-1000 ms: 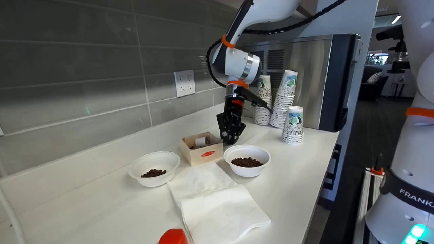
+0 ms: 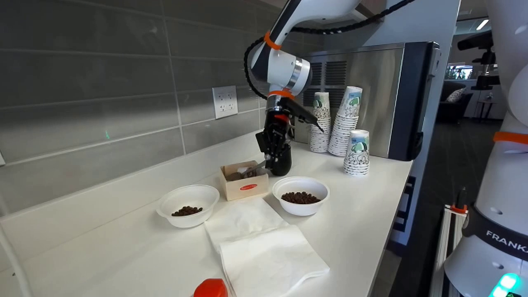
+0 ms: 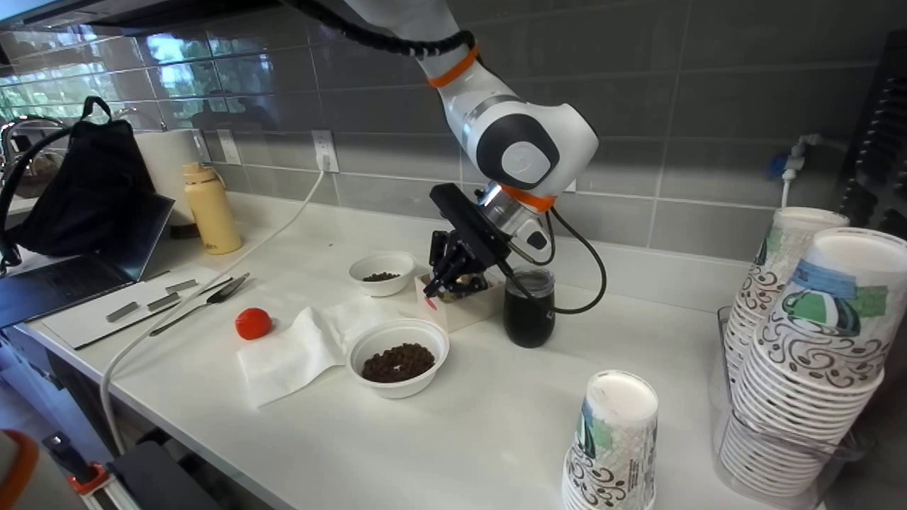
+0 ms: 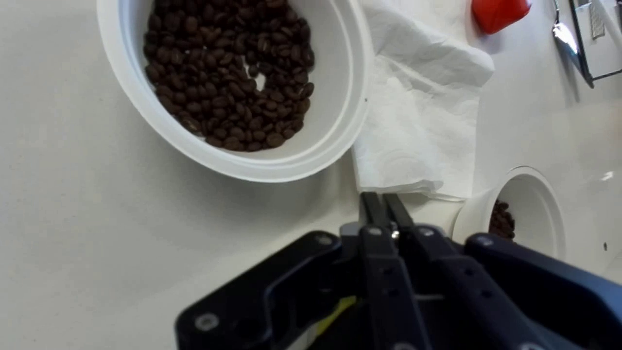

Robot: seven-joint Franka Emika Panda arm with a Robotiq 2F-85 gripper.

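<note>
My gripper (image 2: 267, 161) is at the right end of the small wooden box (image 2: 246, 189), shut on the handle of a metal spoon (image 2: 251, 169). The spoon slants down to the left, its dark-looking bowl at the box opening; whether it touches the contents is unclear. From the wrist, a glint of metal shows between the closed fingers, but the spoon's bowl is hidden. One white bowl of coffee beans (image 2: 300, 197) stands right of the box, and another bowl (image 2: 188, 207) with fewer beans is to its left.
White paper towels (image 2: 269, 252) lie in front of the box. A dark tumbler (image 3: 528, 316) stands close behind the gripper. Stacked paper cups (image 2: 357, 153) are farther right, and a red object (image 3: 253, 323) sits near the towels.
My gripper has moved slightly left and up. The spoon handle has risen with it, and its bowl now shows at the box opening. The box has shifted slightly left; the tumbler is more exposed.
</note>
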